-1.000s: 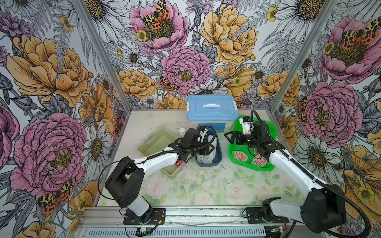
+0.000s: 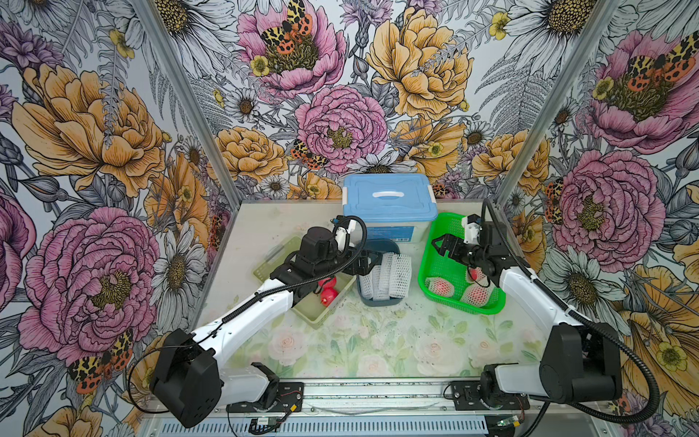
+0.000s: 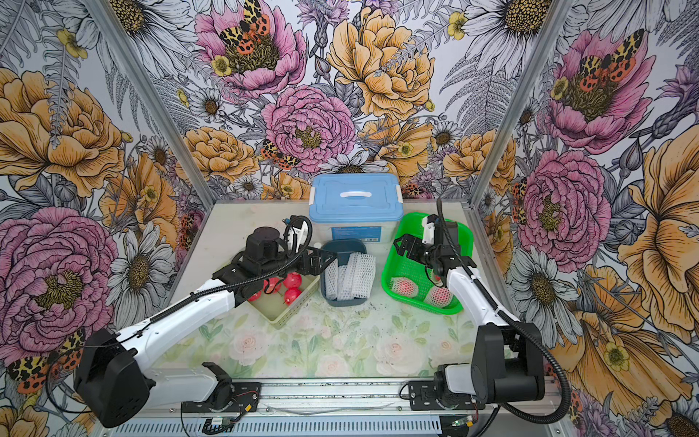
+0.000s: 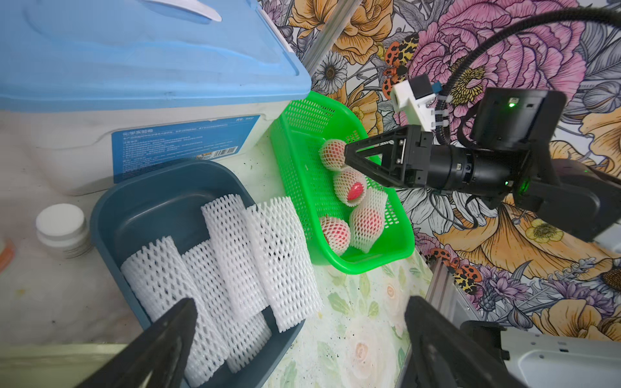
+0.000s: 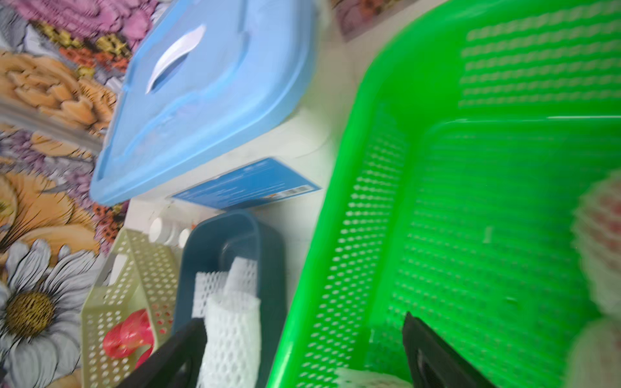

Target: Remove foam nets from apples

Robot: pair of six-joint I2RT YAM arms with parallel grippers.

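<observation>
My right gripper [image 2: 449,246] is open above the green basket [image 4: 291,161], which holds several apples in white nets [image 4: 333,236]. My left gripper [image 2: 362,262] is open over the left side of the grey-blue bin [image 4: 152,200]; several white foam nets [image 4: 281,258] lie in that bin. The olive basket [image 5: 116,255] at left holds bare red apples [image 3: 292,293], partly hidden by the left arm. In the left wrist view nothing is between the fingers; the right wrist view is blurred, also with nothing between the fingers.
A lidded blue storage box [image 2: 389,196] stands at the back behind the bins. A small white jar [image 4: 61,229] stands beside the grey-blue bin. The front strip of the table is clear.
My left arm has moved left, uncovering more of the nets in the middle bin. My right gripper has shifted right over the green basket from near the middle bin.
</observation>
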